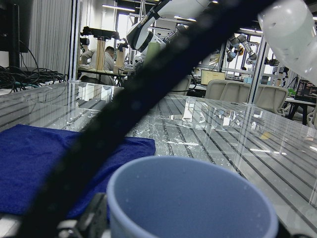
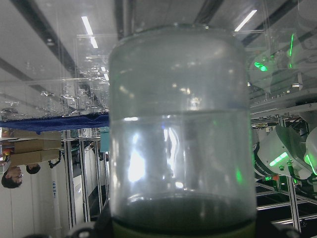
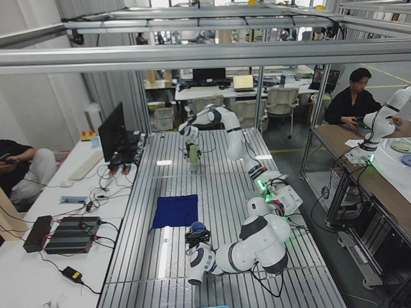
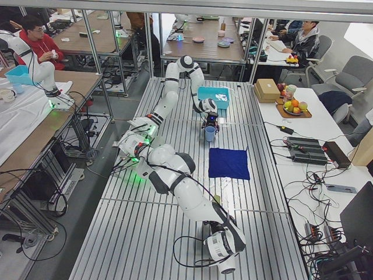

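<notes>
In the left wrist view a blue cup [image 1: 192,198] fills the lower middle, at my left gripper [image 3: 198,236], which is near the blue cloth [image 3: 174,212] in the camera left view; its fingers are mostly hidden. A clear bottle with green lower part [image 2: 181,148] fills the right wrist view, held by my right gripper [image 3: 193,154] at the far end of the table. It looks upright in the camera left view. The blue cloth lies flat between the two arms.
A light-blue bin [image 4: 213,95] stands behind the left arm in the camera right view. A side desk [image 3: 80,256] with monitor and electronics runs along one edge. Much of the slatted table is bare.
</notes>
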